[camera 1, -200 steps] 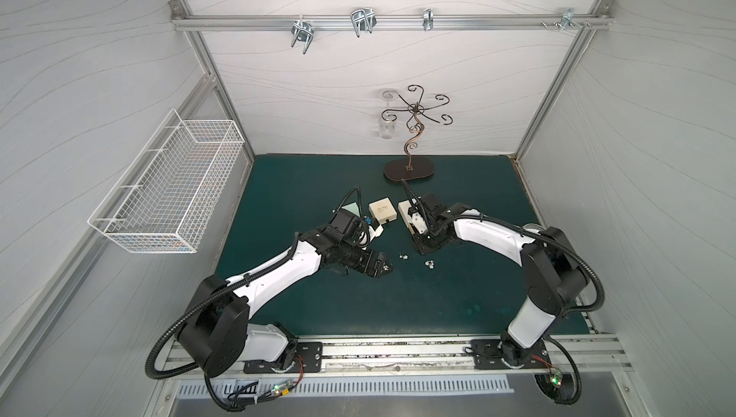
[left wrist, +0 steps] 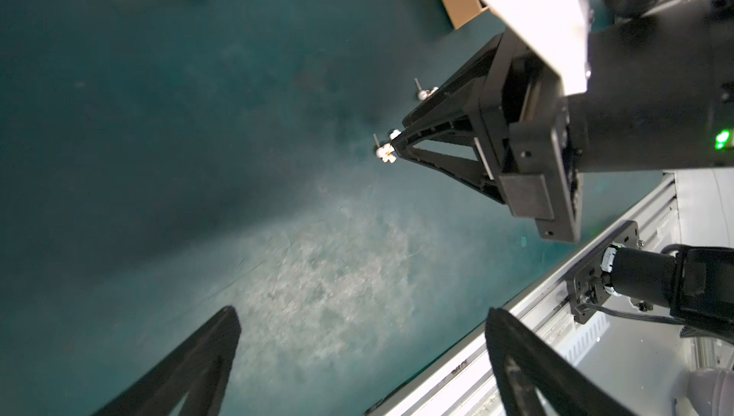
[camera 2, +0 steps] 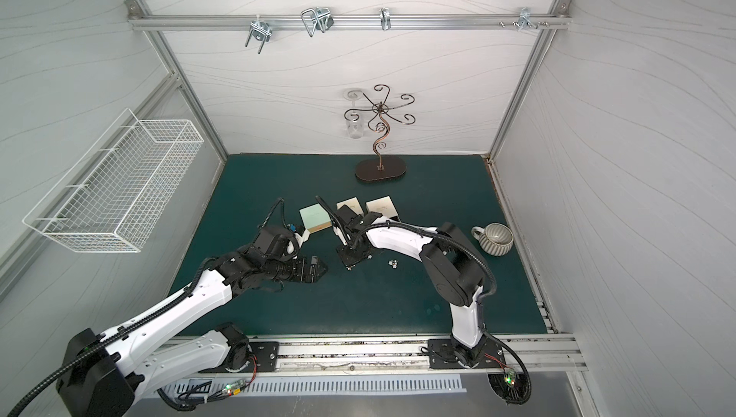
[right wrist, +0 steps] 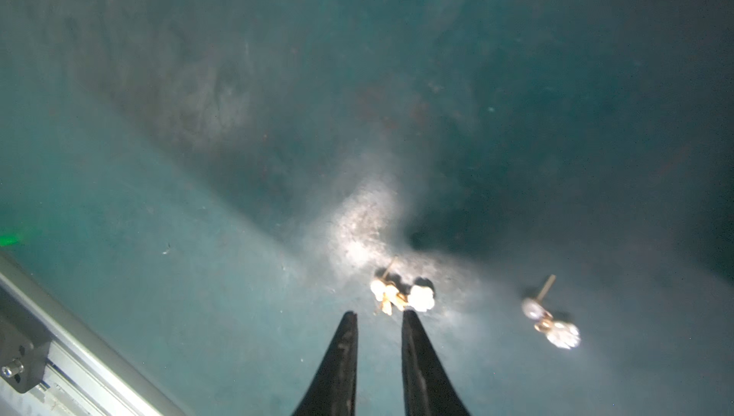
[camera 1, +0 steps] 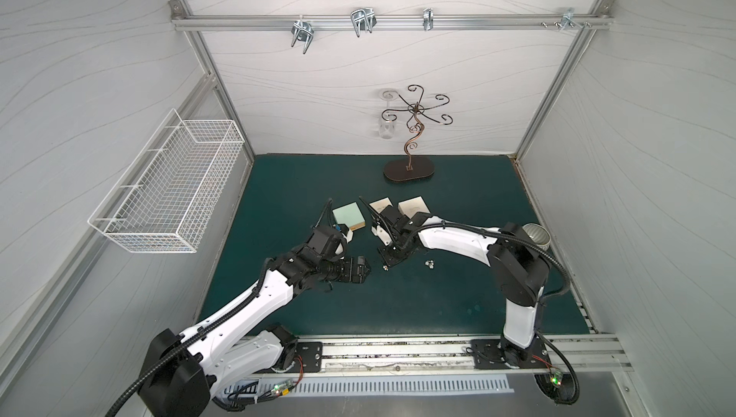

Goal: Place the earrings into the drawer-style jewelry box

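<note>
Small pearl-and-gold earrings [right wrist: 420, 296] lie on the green mat in the right wrist view, with another pair [right wrist: 559, 333] to their right. My right gripper is low beside the first pair, its fingertips a little apart; whether it touches them I cannot tell. My left gripper is open with nothing between its fingers, left of the right one in the top views. Small boxes, one pale green [camera 1: 349, 215] and two cream [camera 1: 414, 206], stand behind the grippers, partly hidden; their drawers are not clearly visible.
A metal stand [camera 1: 408, 170] with a hanging glass is at the back. A ribbed cup [camera 2: 496, 241] sits at the right edge. A wire basket [camera 1: 165, 187] hangs on the left wall. The mat's front middle is clear apart from the earrings.
Both arms have moved left in the top left view. The right gripper has come down toward the earrings and the left has pulled back, uncovering more of the green box.
</note>
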